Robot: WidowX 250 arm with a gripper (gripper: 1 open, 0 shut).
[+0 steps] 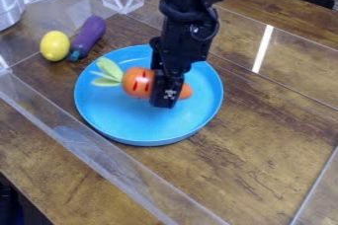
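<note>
An orange toy carrot (pixel 140 83) with pale green leaves lies tilted on a blue plate (pixel 138 122). The black gripper (pixel 156 85) reaches down from the top of the view onto the carrot, shut on it around its middle, with the carrot's orange tip showing to the right of the fingers.
A yellow egg-shaped object (pixel 55 45) and a purple eggplant (pixel 87 36) lie at the upper left, off the plate. Clear plastic edges run along the left side. The wooden surface to the right is clear apart from a white strip.
</note>
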